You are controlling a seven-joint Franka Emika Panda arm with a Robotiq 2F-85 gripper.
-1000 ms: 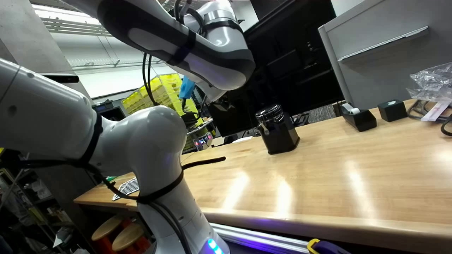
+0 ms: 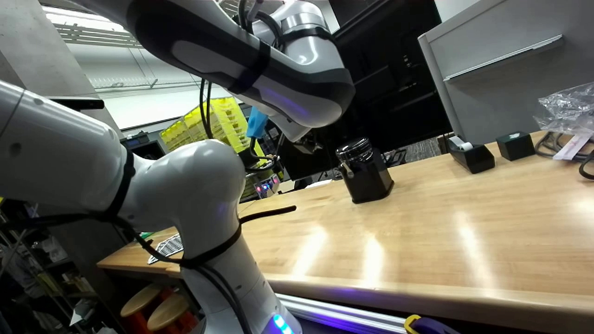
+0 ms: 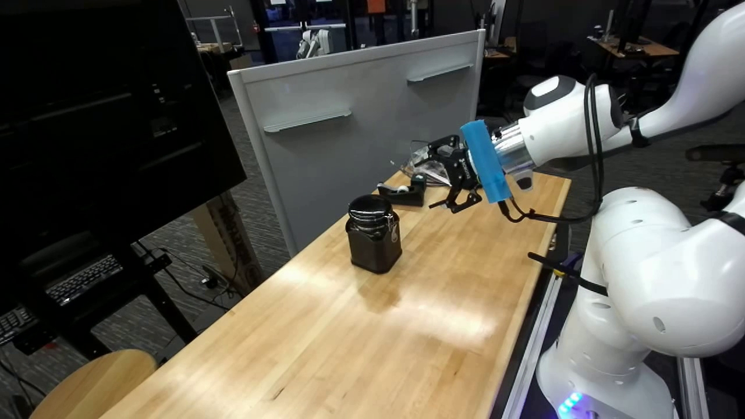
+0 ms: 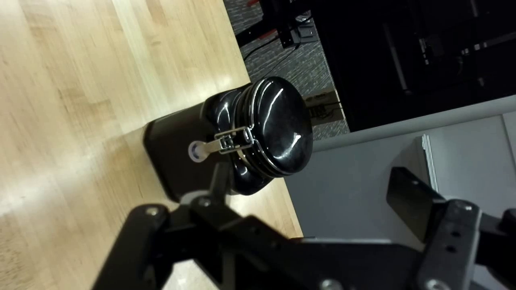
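Observation:
A glossy black canister with a round lid and a wire clasp stands upright on the wooden table. Its lid looks closed; in the wrist view, the metal clasp on the canister faces the camera. My gripper is held above the table, apart from the canister. Its two black fingers are spread wide with nothing between them, and in the wrist view the gripper has one finger overlapping the canister's lower edge. From exterior view 1 the fingers are hard to make out.
Behind the canister sit a black tape dispenser and a small black box. Clear plastic wrap and cables lie farther along. A grey partition and a large black screen border the far side. Much of the tabletop is bare.
In exterior view 1 the upper arm and wrist have shifted right and slightly downward, closer in the picture to the canister. The canister and other table items have not moved.

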